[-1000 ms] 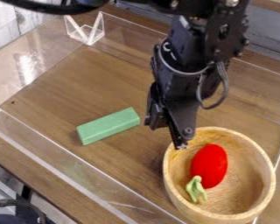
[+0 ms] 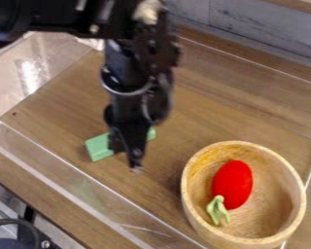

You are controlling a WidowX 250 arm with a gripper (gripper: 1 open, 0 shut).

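Note:
My dark gripper (image 2: 129,146) is in the centre of the camera view, low over a green block (image 2: 98,148) that lies on the wooden tray floor. It partly covers the block, and its fingertips are blurred; nothing can be seen held between them. A wooden bowl (image 2: 282,202) at the lower right holds a red object (image 2: 233,181) with a pale green leafy end.
Clear plastic walls edge the wooden floor (image 2: 236,107) at left and front. A grey panel (image 2: 249,21) runs along the back. The floor behind the bowl is clear.
My gripper has moved left and slightly down, from beside the bowl to over the green block, which it now partly hides. The block and bowl have stayed in place.

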